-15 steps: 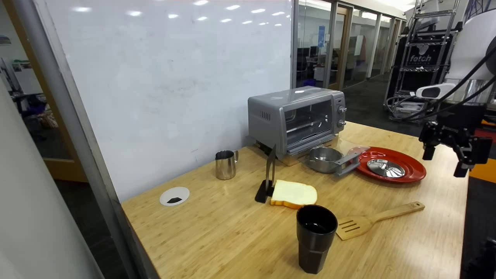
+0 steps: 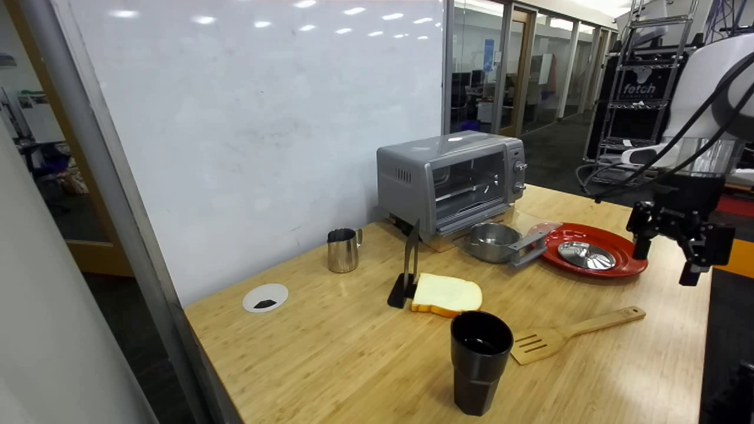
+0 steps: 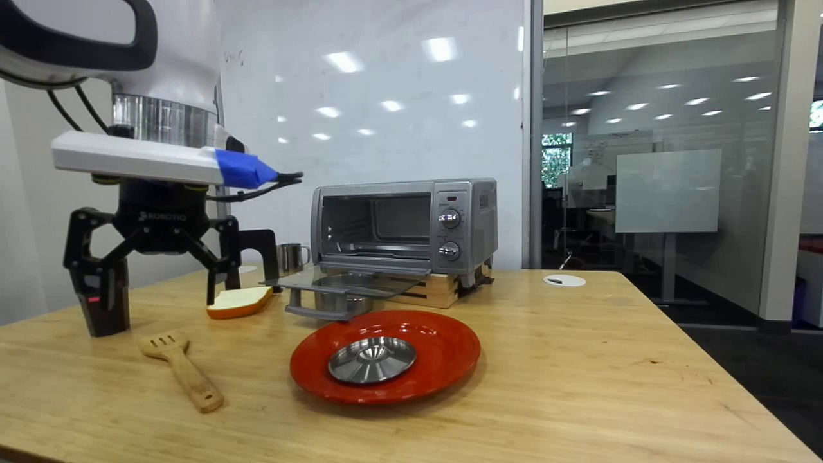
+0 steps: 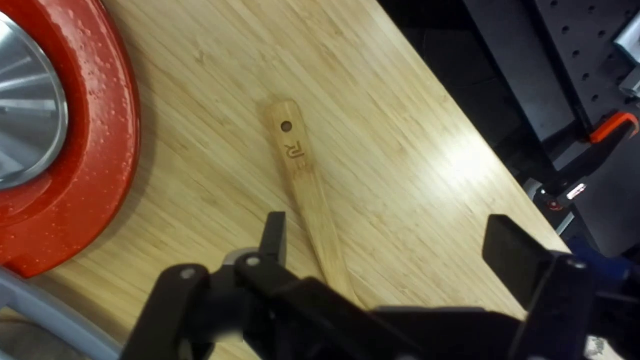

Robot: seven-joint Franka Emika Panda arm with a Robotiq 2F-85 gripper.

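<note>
My gripper stands open above the table, nothing between its fingers. Below it in the wrist view lies a wooden spatula [image 4: 312, 204], its handle running between the two fingers and its blade hidden under the gripper body. Exterior view 1 shows the whole spatula [image 2: 592, 325] flat on the table, with the gripper [image 2: 664, 272] above and beyond the handle end. Beside the spatula is a red plate [image 2: 629, 262] bearing a round metal lid [image 2: 587, 255]. A slice of bread [image 2: 446, 293] and a black cup [image 2: 480, 360] stand apart from the gripper.
A toaster oven [image 3: 405, 224] has its door [image 3: 351, 285] lowered, overhanging a metal pot [image 2: 491, 244]. A steel pitcher [image 2: 343, 252] and a black upright holder [image 2: 408, 272] stand near the whiteboard. Bare table lies right of the plate in exterior view 2.
My gripper has shifted left and a little lower in exterior view 1, and remains open. The objects on the table look unmoved.
</note>
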